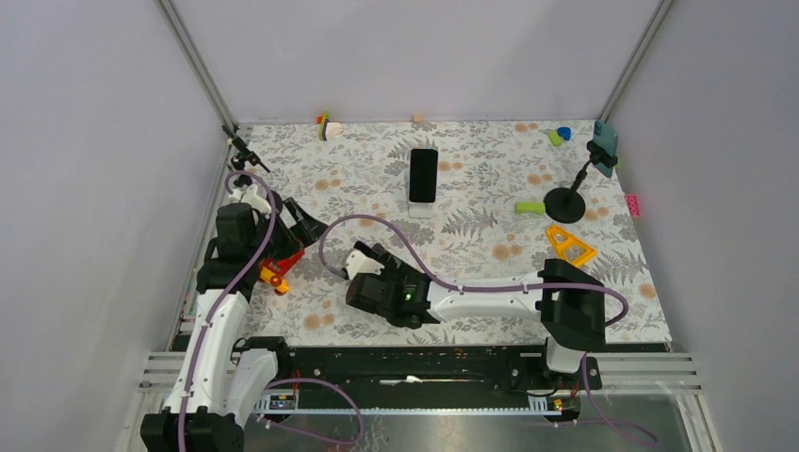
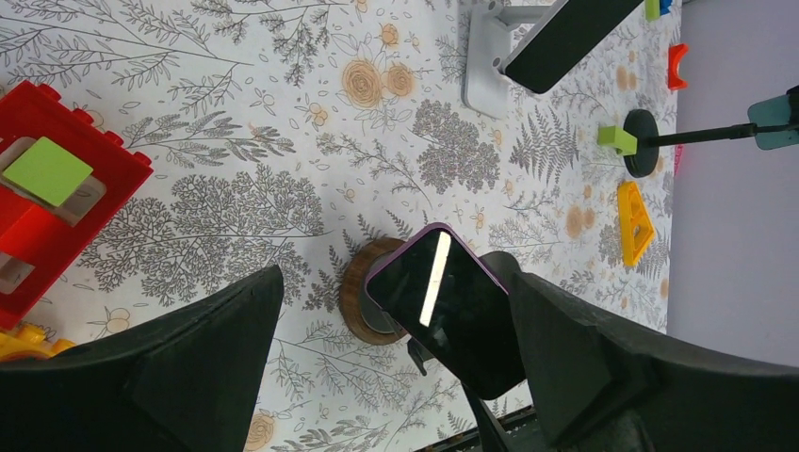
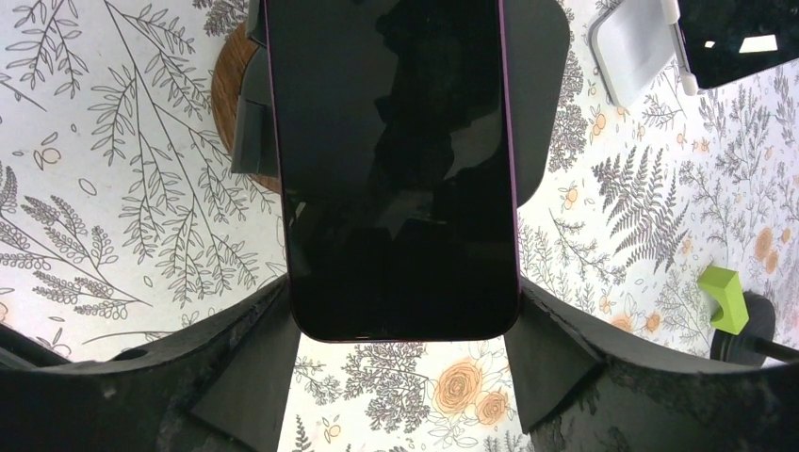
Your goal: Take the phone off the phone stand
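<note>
A black phone with a purple edge (image 3: 396, 169) fills the middle of the right wrist view. My right gripper is shut on its two long sides near one end. Behind the phone shows its stand, with a round wooden base (image 3: 224, 104) and dark plates; whether the phone still touches it I cannot tell. In the left wrist view the phone (image 2: 438, 306) lies partly behind one of my left fingers (image 2: 603, 348), with the wooden base (image 2: 351, 299) beside it. My left gripper is open, and contact with the phone is not clear.
Another phone (image 1: 423, 175) leans on a white stand at the back middle. A teal phone (image 1: 605, 143) sits on a black stand at the right. Red blocks (image 2: 71, 179) lie under the left arm. An orange triangle (image 1: 571, 245) and the right-middle table are clear of the arms.
</note>
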